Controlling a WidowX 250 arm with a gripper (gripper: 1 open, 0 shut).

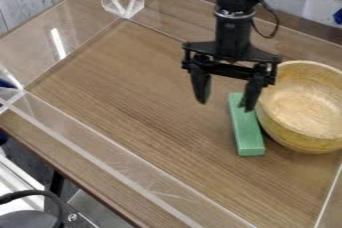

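The black gripper (229, 80) hangs from the arm at the top centre, its fingers open and pointing down, over the upper end of a green rectangular block (246, 131). The block lies on the wooden table just below and right of the fingers, beside a large tan bowl (305, 117) on the right. Whether the fingers touch the block or the bowl's rim cannot be told from this view.
The left and middle of the wooden table (120, 102) are clear, with clear plastic edging along the left and front. A small clear plastic piece (122, 0) stands at the back left.
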